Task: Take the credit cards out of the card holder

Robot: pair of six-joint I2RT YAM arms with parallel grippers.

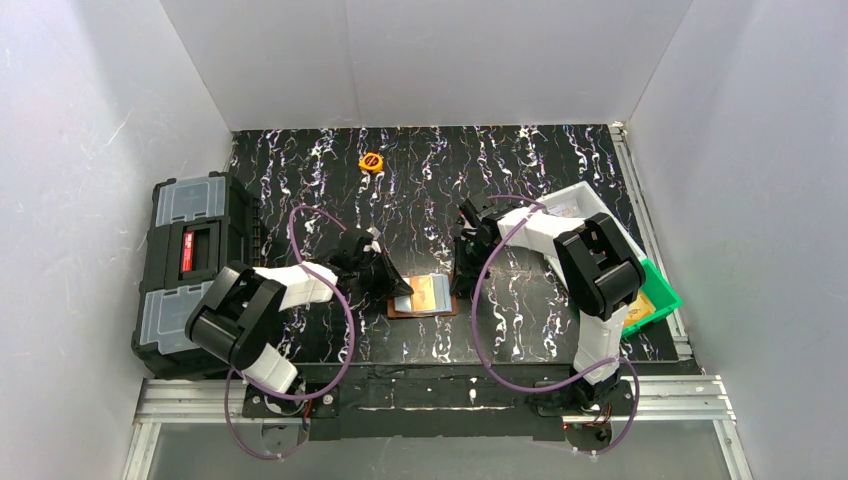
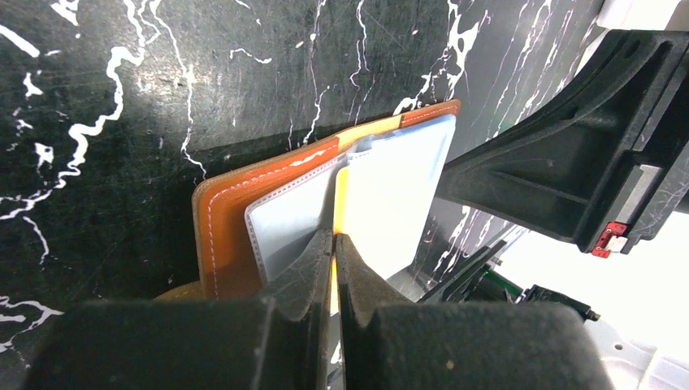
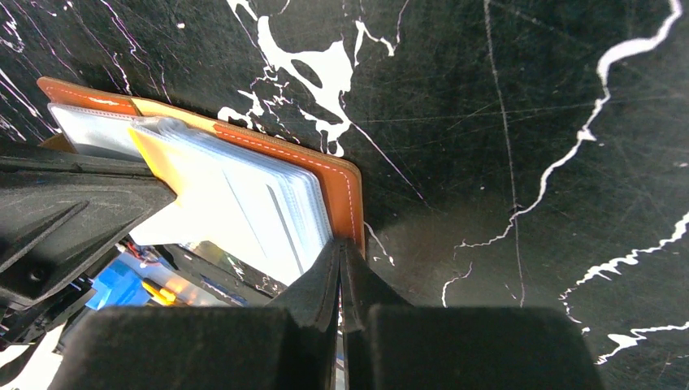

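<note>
The brown card holder [image 1: 422, 315] lies open on the dark marbled table, its clear sleeves fanned out. A card with a yellow edge [image 2: 341, 199] stands out from a sleeve. My left gripper is shut at that edge, and a thin yellow strip shows between its fingers. How firmly the card is held cannot be told. At the other side, my right gripper is shut on the holder's brown border. White and clear sleeves [image 3: 276, 195] lie beside it. In the top view, the arms partly cover both ends of the holder.
A black toolbox [image 1: 185, 275] stands at the far left. On the right are a white bin [image 1: 585, 200] and a green tray [image 1: 665, 298], partly behind the right arm. An orange tape measure [image 1: 371, 161] sits at the back. Behind the holder the table is clear.
</note>
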